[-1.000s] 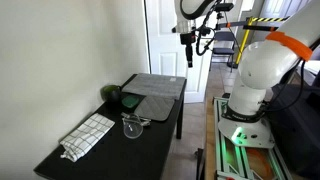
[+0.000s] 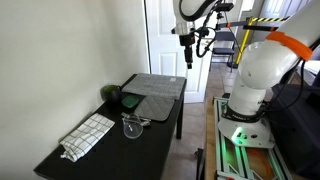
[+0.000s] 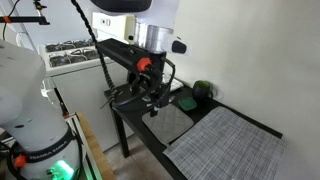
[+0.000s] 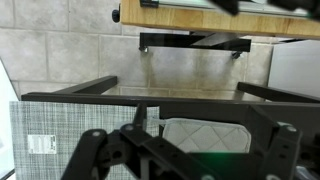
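My gripper (image 2: 187,56) hangs high above the far end of the black table (image 2: 78,163), well clear of everything on it. It is open, with nothing visible between its fingers. Below lie a grey mat (image 2: 157,107) and a larger woven placemat (image 2: 154,87). Beside them sit a green item (image 2: 130,101) and a dark pot (image 2: 110,94). In the wrist view, the gripper body covers part of the grey mat (image 4: 190,132) and the placemat (image 4: 65,155). A clear glass (image 2: 132,130) stands near some metal utensils (image 2: 137,119).
A white checked cloth (image 2: 87,137) lies towards the table's near left. The wooden edge of the robot's base stand (image 4: 220,20) faces the table across a strip of tiled floor (image 4: 80,60). A stove (image 3: 52,65) stands farther off.
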